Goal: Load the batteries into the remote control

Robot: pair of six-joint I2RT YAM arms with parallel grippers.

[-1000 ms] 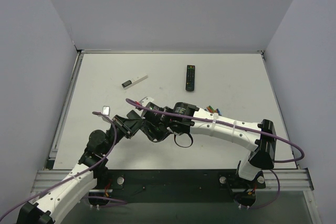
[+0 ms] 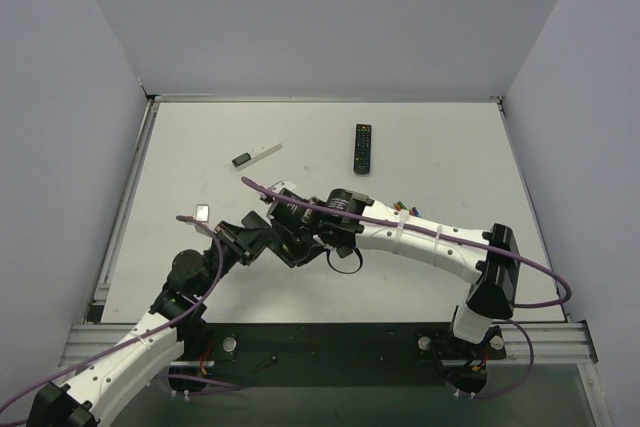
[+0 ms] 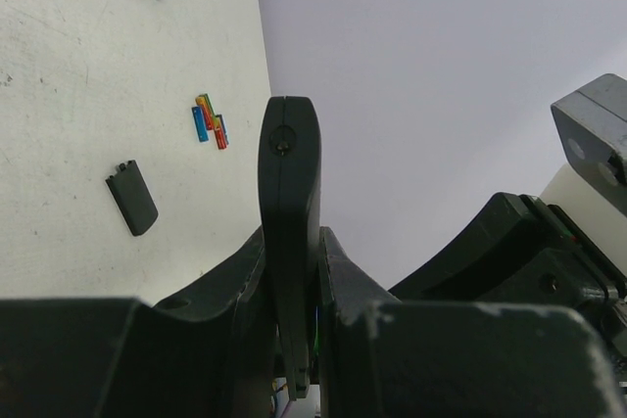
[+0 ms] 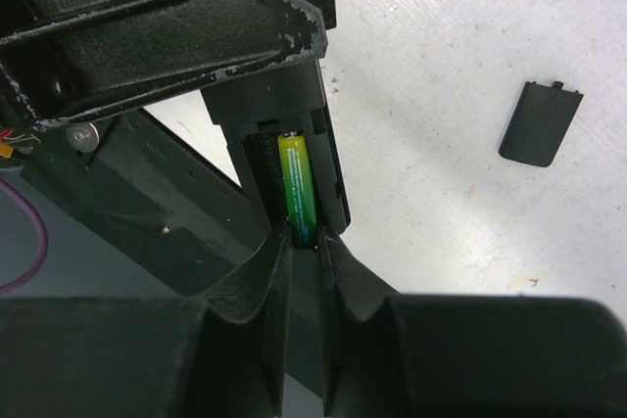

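Note:
My left gripper (image 2: 258,237) is shut on a black remote (image 3: 289,173), held upright in the left wrist view. In the right wrist view the remote's open battery compartment (image 4: 263,168) holds a green-yellow battery (image 4: 297,183). My right gripper is shut at the battery's lower end, its fingertips on it. A black battery cover lies on the table, also seen in the left wrist view (image 3: 132,198). Colourful batteries (image 3: 211,122) lie loose on the table behind it.
Another black remote (image 2: 362,147) lies at the back middle of the table, and a white remote (image 2: 258,155) at the back left. The table's front edge drops to a dark rail. Walls stand on both sides and behind.
My right arm has shifted very slightly to the left over the last second. Over the last second hardly anything has changed.

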